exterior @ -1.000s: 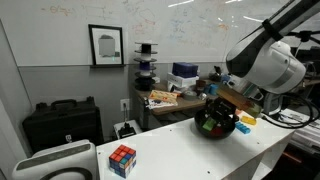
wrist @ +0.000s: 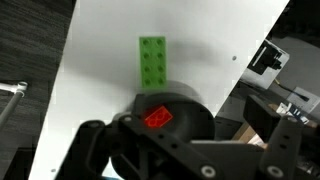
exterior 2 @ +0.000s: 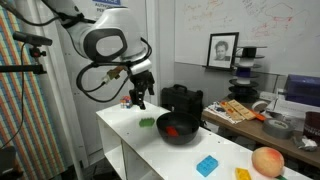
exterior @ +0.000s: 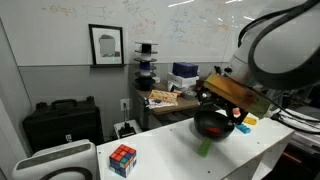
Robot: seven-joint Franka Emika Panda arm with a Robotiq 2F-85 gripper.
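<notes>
On the white table, a green block lies just outside a black bowl; exterior view 1 also shows the green block in front of the bowl. Inside the bowl is a red block. My gripper is open above them, its dark fingers spread wide at the bottom of the wrist view with no object held. Exterior view 2 has the gripper raised clear of the table, near the green block.
A blue block, a yellow block and a peach lie along one side. A stack of dark discs stands behind. A Rubik's cube sits near a white appliance, with bare tabletop between it and the green block.
Earlier the green block showed at the bowl beneath the gripper; now it lies on the table in front of the bowl. The arm has come nearer exterior camera 1, and looks higher.
</notes>
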